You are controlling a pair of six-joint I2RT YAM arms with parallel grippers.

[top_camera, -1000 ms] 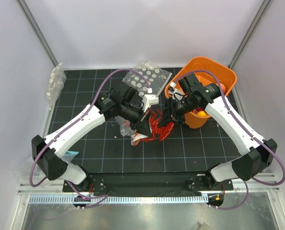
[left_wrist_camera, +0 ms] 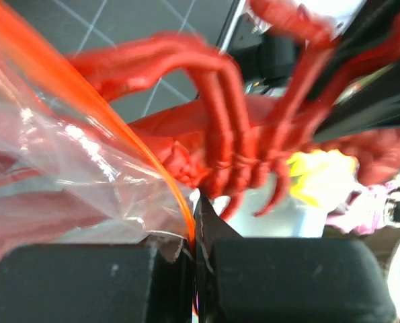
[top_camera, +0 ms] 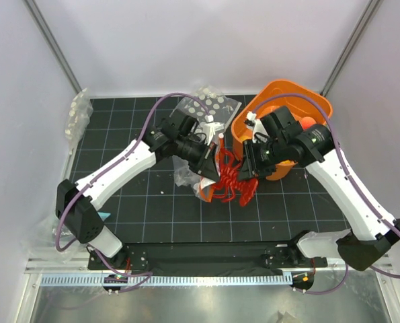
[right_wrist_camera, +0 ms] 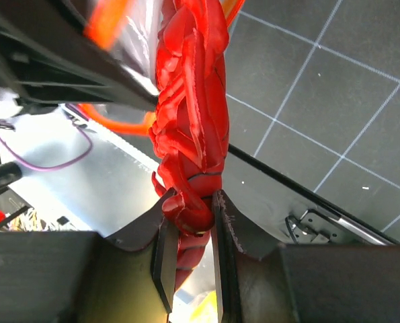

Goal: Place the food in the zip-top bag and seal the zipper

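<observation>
A red toy lobster [top_camera: 230,178] hangs at the centre, with my right gripper shut on it. Its legs [left_wrist_camera: 220,128] reach across beside the clear zip top bag [left_wrist_camera: 72,175] with its orange zipper edge. My left gripper is shut on that bag edge, just below the lobster's legs. In the top view the bag [top_camera: 189,171] is partly hidden behind the left arm and lobster. Whether any of the lobster is inside the bag I cannot tell.
An orange bin [top_camera: 280,91] with round food items stands at the back right. Clear sheets with white dots [top_camera: 210,104] lie at the back middle. The dark tiled mat [top_camera: 173,222] is clear at the front.
Both grippers have shifted toward the right, carrying the lobster and the bag's edge with them. More of the lobster shows in the top view.
</observation>
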